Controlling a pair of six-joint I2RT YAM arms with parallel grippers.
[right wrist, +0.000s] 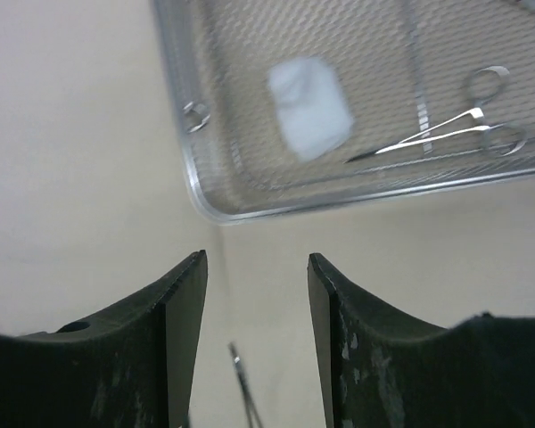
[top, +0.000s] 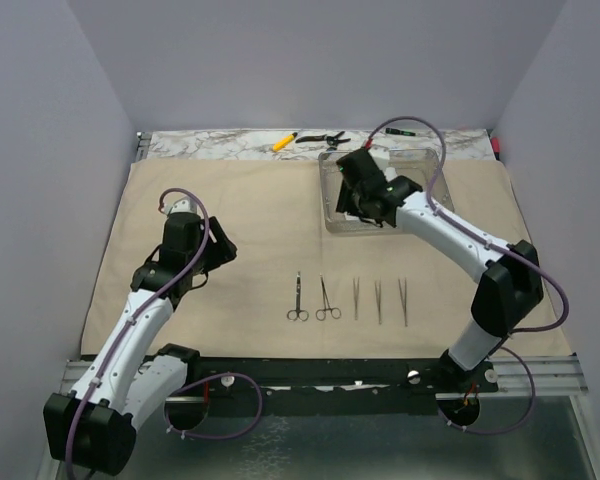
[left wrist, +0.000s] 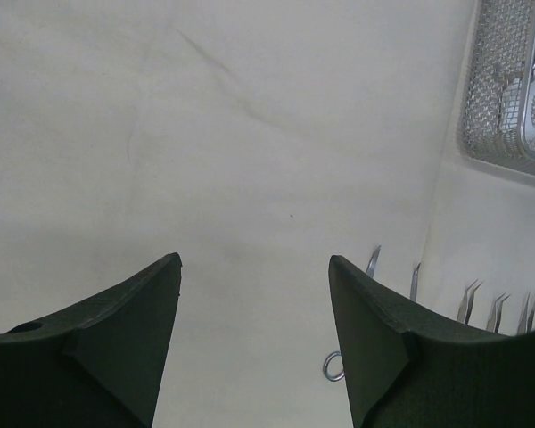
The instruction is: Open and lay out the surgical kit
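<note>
Laid out on the beige cloth (top: 230, 300) are scissors (top: 298, 312), a clamp (top: 328, 312) and three tweezers (top: 356, 298) in a row. The metal tray (top: 427, 170) holds white pads (right wrist: 308, 107) and ring-handled instruments (right wrist: 504, 138), seen blurred in the right wrist view. My right gripper stands open over the tray's near left part, nothing between its fingers. My left gripper hangs open over the empty left half of the cloth.
A yellow tool (top: 284, 142), black pliers (top: 320, 139) and a green item (top: 400, 132) lie on the marble strip at the back. The cloth's left side is clear.
</note>
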